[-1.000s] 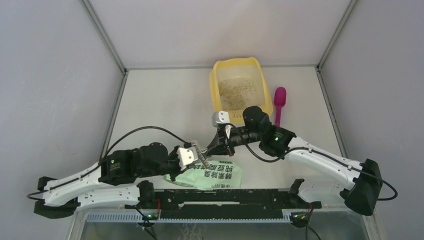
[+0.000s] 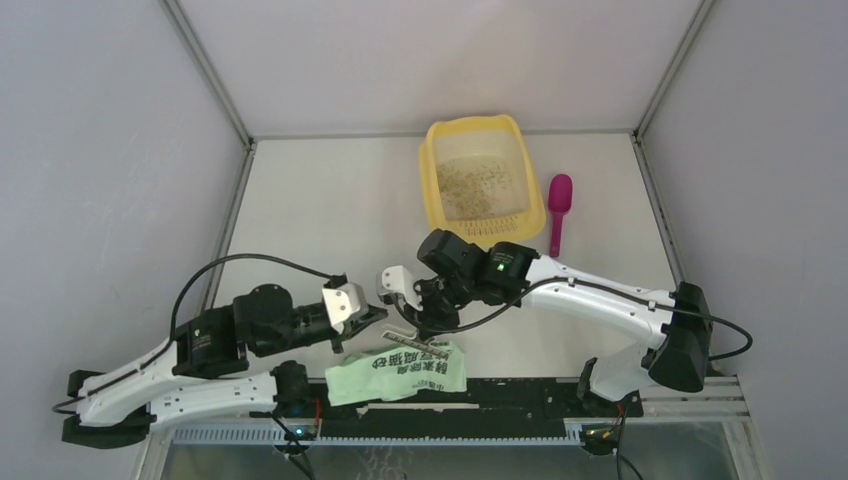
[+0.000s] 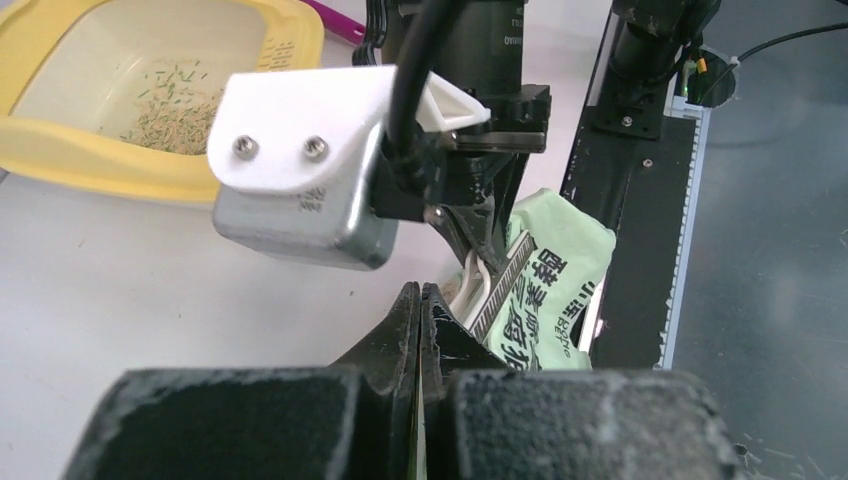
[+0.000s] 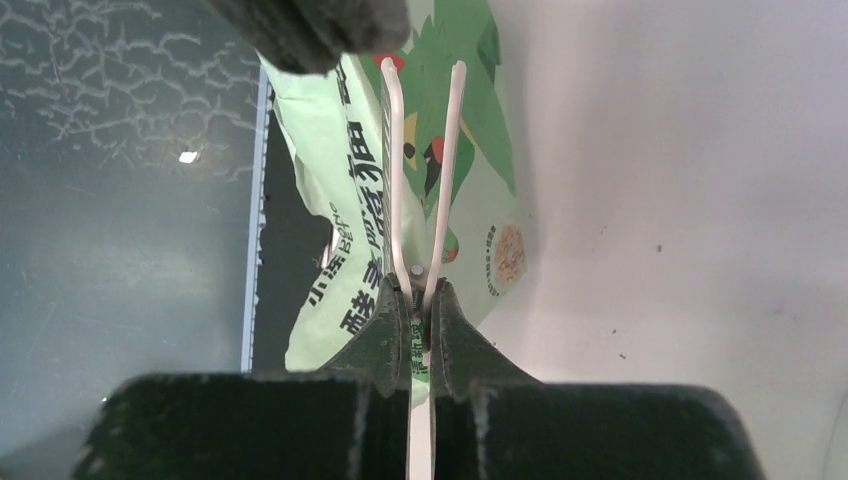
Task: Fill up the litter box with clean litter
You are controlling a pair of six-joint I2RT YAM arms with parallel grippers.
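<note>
A pale green litter bag (image 2: 395, 375) with dark printing lies at the table's front edge. Over it is a grey bar clip (image 2: 415, 343) with pale wire handles (image 3: 472, 285). The tips of my right gripper are closed around the handles' thin near ends. Whether the clip touches the bag, I cannot tell. My left gripper (image 2: 385, 314) is shut just left of the right wrist, and its fingertips (image 3: 411, 300) meet with nothing showing between them. At the back stands the yellow litter box (image 2: 429, 180), a thin scatter of litter (image 2: 470, 190) on its floor.
A magenta scoop (image 2: 560, 195) lies right of the box. The two wrists are close together above the bag. Bare white table (image 2: 320, 200) stretches across the left, with the dark rail (image 2: 520, 400) along the front.
The right arm has moved left and toward the front, and the clip has shifted toward the front. My left gripper has drawn slightly back left. The bag has shifted left.
</note>
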